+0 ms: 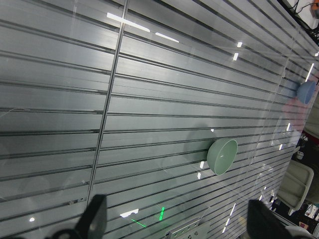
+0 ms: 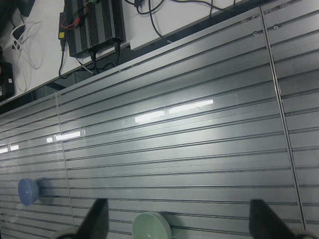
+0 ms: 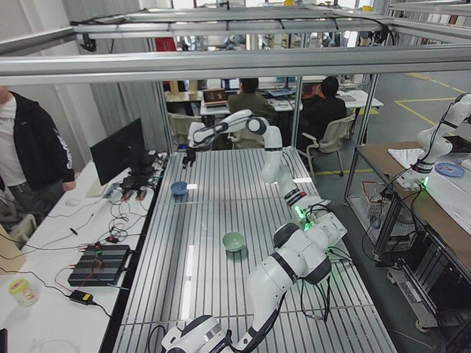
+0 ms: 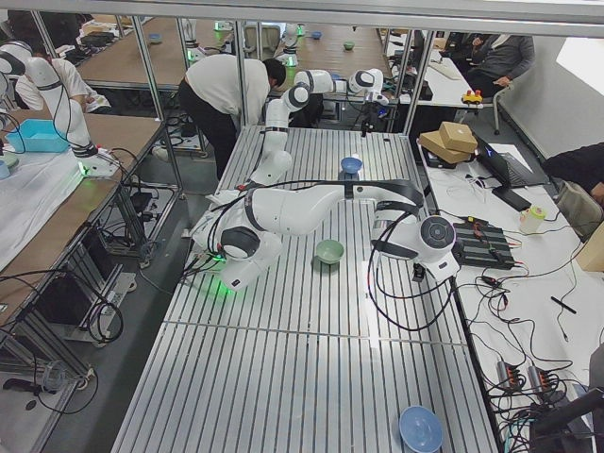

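Observation:
A green bowl (image 3: 233, 240) (image 4: 329, 251) (image 1: 222, 156) (image 2: 151, 226) sits mid-table. One blue bowl (image 3: 179, 188) (image 4: 420, 428) (image 1: 305, 92) is at one end, another (image 4: 350, 164) (image 2: 28, 191) toward the other. My left gripper is open above the table, with nothing between its fingers; in the camera left view it is below the frame's edge. My right gripper (image 3: 189, 159) (image 4: 418, 273) stands open and empty above the table, apart from the bowls.
The slatted metal table (image 3: 176, 265) is mostly clear. A side desk (image 3: 44, 323) with monitor, cables and black power unit (image 3: 98, 265) runs alongside. Metal frame bars cross overhead, and people are near the table's edges.

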